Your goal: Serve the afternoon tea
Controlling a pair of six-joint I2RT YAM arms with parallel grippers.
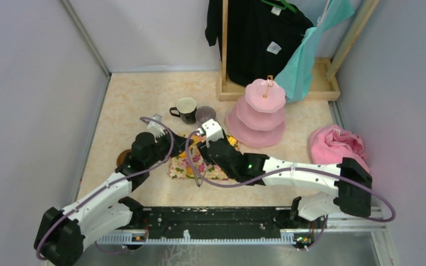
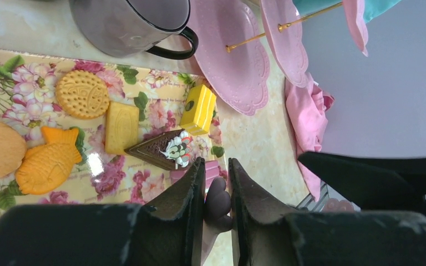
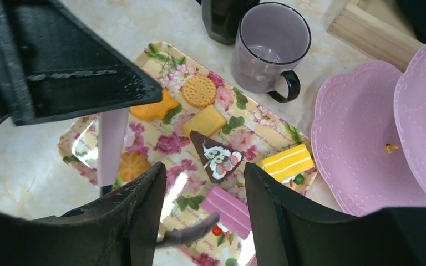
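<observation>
A floral tray holds biscuits, a chocolate cake slice, a yellow cake and a pink cake. Both grippers are over it. In the left wrist view my left gripper has its fingertips a little apart, with a tong-like tool's dark tip between or behind them; I cannot tell whether it grips it. My right gripper has its fingertips apart above the chocolate and pink cakes. The three-tier pink stand is at the tray's back right.
Two mugs, a dark one and a grey one, stand behind the tray. A wooden rack with clothes is at the back, a pink cloth at the right, a wooden coaster at the left.
</observation>
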